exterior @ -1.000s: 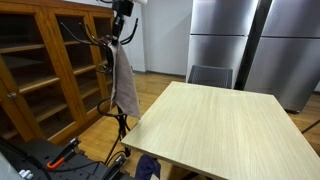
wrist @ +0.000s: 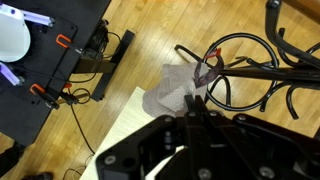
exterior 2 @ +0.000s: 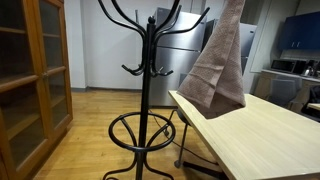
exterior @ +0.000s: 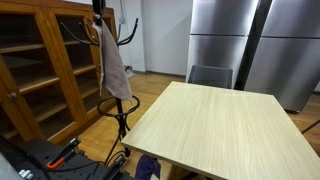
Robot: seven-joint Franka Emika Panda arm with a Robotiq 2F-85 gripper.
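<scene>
A greyish-mauve towel hangs down from my gripper, its top end pinched between the shut fingers. In the wrist view the towel spreads out below the fingertips, over the edge of the table. Exterior view 2 shows the towel hanging to the right of the black coat rack, with its upper end and the gripper out of frame. The rack's curved hooks are close to the towel in exterior view 1. Whether the towel touches a hook, I cannot tell.
A bare pale table stands right of the rack, with a dark chair behind it. Glass-fronted wooden cabinets line the left side. Cables lie on the floor near the dark base.
My gripper has moved left in exterior view 1, toward the coat rack, and the towel has come along with it. Table and rack are unmoved.
</scene>
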